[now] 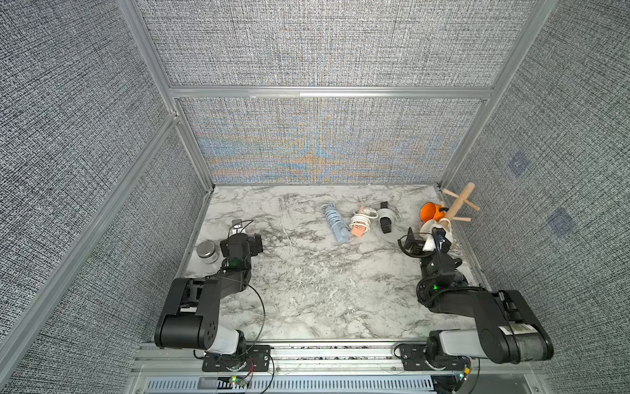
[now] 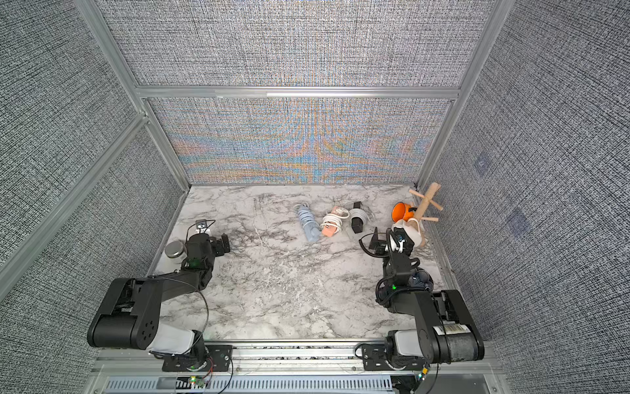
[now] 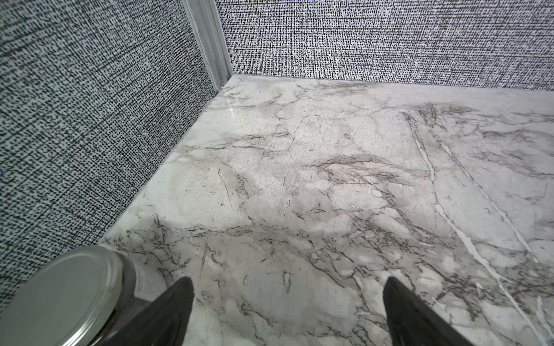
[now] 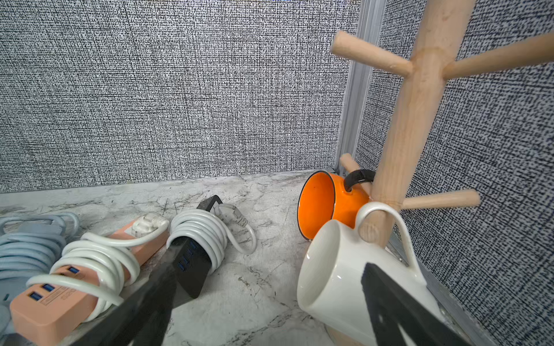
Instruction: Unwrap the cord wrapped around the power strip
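Three power strips lie in a row at the table's back centre-right: a blue one [image 1: 340,229], a pink one [image 4: 46,311] and a black one [image 4: 190,271], each with cord wound around it. The black one's cord [image 4: 202,230] is pale, with the plug at its back end. My right gripper is open near the mug stand, in front of the strips, holding nothing. My left gripper is open at the left side, empty, beside a silver lidded container [image 3: 63,294].
A wooden mug stand [image 4: 415,127] at the right carries an orange mug [image 4: 346,207] and a white mug [image 4: 369,288], close to my right gripper. The table [image 1: 308,289] is clear in the middle and front.
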